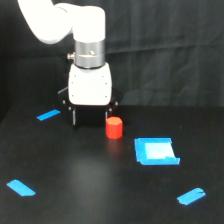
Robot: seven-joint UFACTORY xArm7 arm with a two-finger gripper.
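Observation:
A small red block (114, 128), hexagonal or round in outline, stands upright on the dark table. My white gripper (91, 118) hangs pointing down just left of it. The dark fingers stand wide apart, with nothing visible between them. The right finger (107, 113) is at the block's upper left edge; against the black background I cannot tell whether they touch.
To the right of the block is a blue-taped square (141, 157) with a pale centre. Blue tape strips lie at back left (48, 115), front left (20, 188) and front right (191, 196). The front middle of the table is clear.

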